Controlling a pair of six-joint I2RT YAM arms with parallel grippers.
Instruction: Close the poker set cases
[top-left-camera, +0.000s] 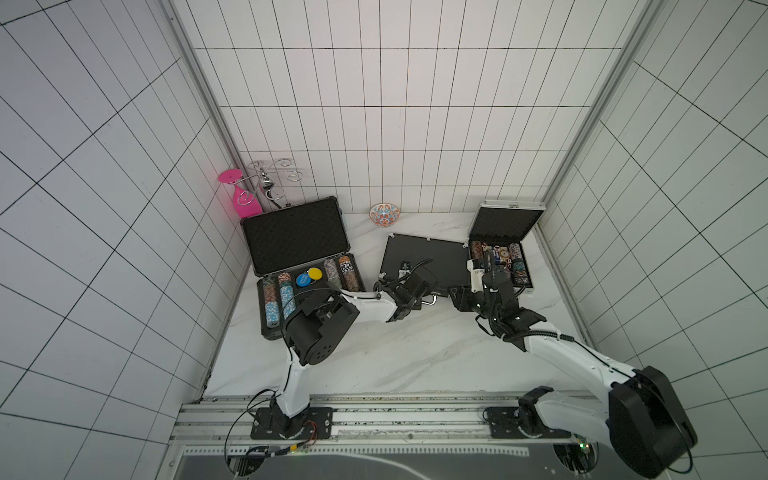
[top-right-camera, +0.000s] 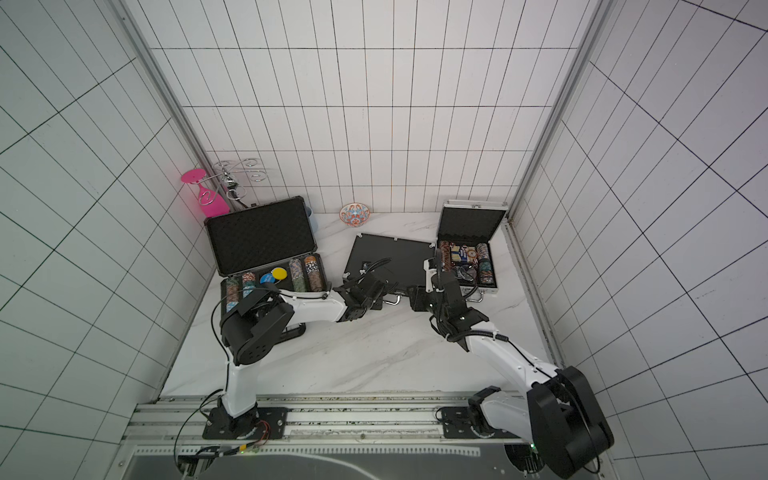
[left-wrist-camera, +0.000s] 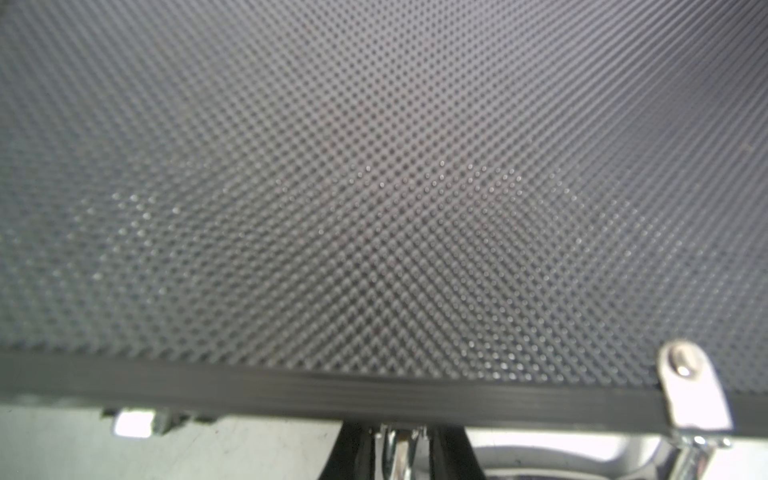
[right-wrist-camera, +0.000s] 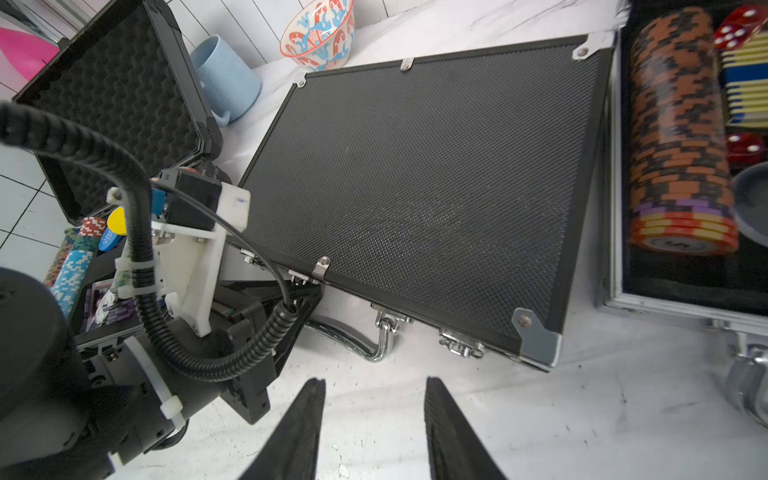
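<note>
The middle case (right-wrist-camera: 416, 184) lies with its lid down. At its front edge my left gripper is shut on the left end of the metal handle, seen in the left wrist view. My right gripper stands open over bare table just before the case's front right, nothing between its fingers. The left case's lid (top-left-camera: 294, 236) stands up, its chips showing. The right case's lid (top-left-camera: 504, 220) is also up, over chips and dice.
A patterned bowl (right-wrist-camera: 318, 32) and a blue mug (right-wrist-camera: 224, 76) stand at the back. A pink vase (top-left-camera: 245, 200) and a metal rack are at the back left. The front middle of the table is clear.
</note>
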